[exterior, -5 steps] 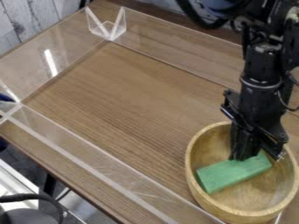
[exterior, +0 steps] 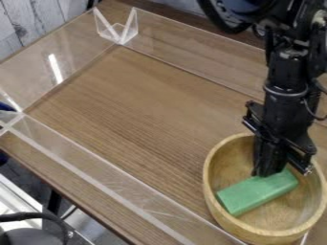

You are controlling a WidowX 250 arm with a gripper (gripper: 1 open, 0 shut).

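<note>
A wooden bowl (exterior: 220,161) sits at the lower right of the table. Inside it lies a green block (exterior: 251,198). My black gripper (exterior: 273,167) reaches down from the top right into the bowl, its fingertips just at the block's upper edge. The fingers look close together; whether anything is between them is hard to see, as the dark parts overlap.
The wooden tabletop (exterior: 128,105) is clear to the left and middle. Clear plastic walls and corners edge it at the upper left and along the lower left. A dark cable lies at the bottom left.
My gripper has shifted very slightly within the bowl over the last second. The bowl and green block look almost unchanged.
</note>
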